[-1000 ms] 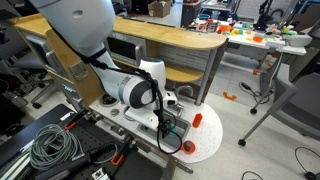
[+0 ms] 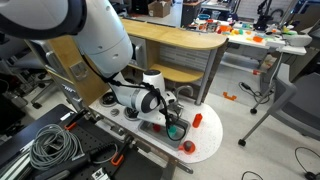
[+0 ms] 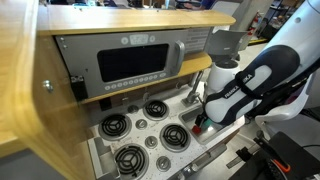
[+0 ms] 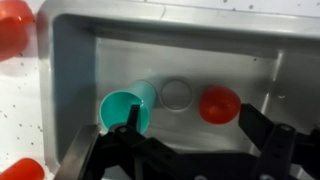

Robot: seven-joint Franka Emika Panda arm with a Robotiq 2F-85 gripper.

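Observation:
My gripper stands open above a grey metal sink, its dark fingers spread and nothing held between them. Inside the sink, a teal cup lies tipped on its side near the left finger in the wrist view. A round red object rests on the basin floor near the right finger. Between these two is the round drain. Exterior view 1 shows the teal cup low in the basin, partly hidden by the arm and its cable.
Outside the basin in the wrist view are two red objects, one at upper left and one at lower left. Stove burners lie beside the sink, below a microwave. A faucet rises behind the basin.
In exterior view 1 the arm's white wrist section has come down closer to the sink and slightly leftward. The red objects on the counter keep their places.

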